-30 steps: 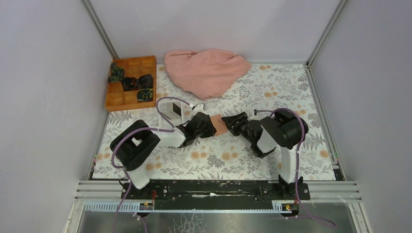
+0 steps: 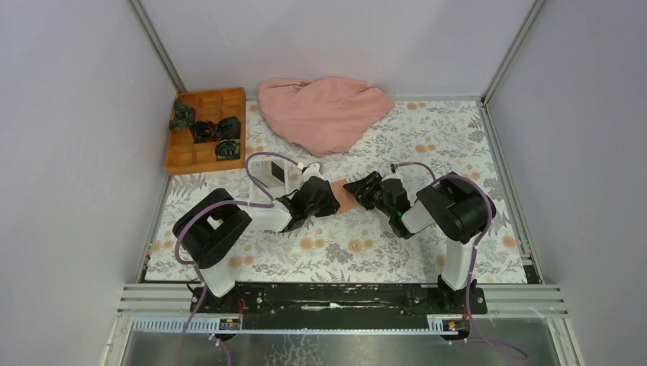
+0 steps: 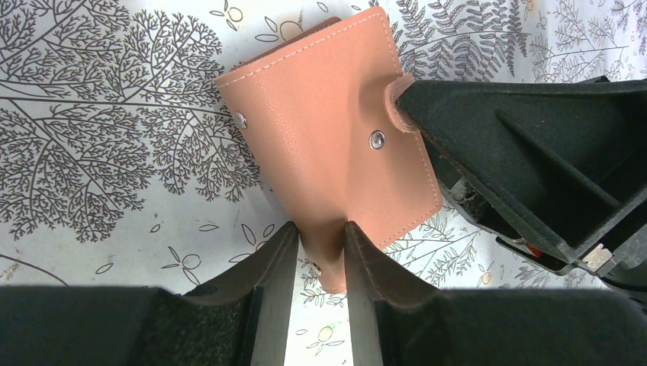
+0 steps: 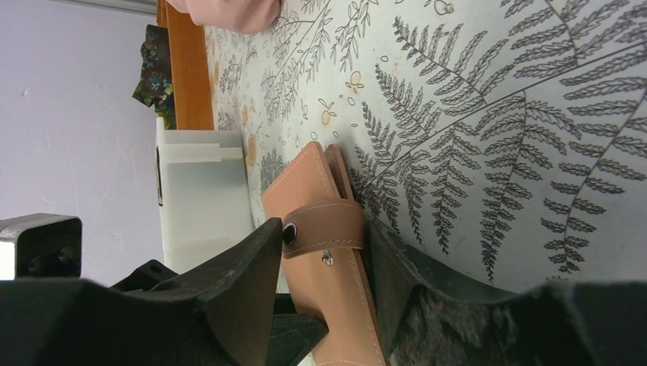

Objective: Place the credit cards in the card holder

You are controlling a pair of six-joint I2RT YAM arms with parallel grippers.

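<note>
The salmon-coloured leather card holder [image 3: 328,114] lies on the patterned cloth, its flaps folded together, with a metal snap stud on its face. My left gripper is shut on one end of it. At the opposite edge stands my right gripper, its fingers open around the holder's short strap [image 4: 328,225], one finger on each side. A second snap shows on that strap, which is not fastened to the stud [image 4: 327,258]. From above, both grippers cover much of the holder [image 2: 345,196]. I cannot make out any credit cards.
A white stand [image 2: 268,174] with a dark slot is partly behind my left arm. Farther back left sits an orange compartment tray [image 2: 204,158] holding dark rolled items. Pink cloth [image 2: 324,110] lies at the back. The right side of the table is clear.
My right gripper has shifted slightly left onto the holder's edge, and its arm has swung a little outward. The left arm and the holder look unmoved.
</note>
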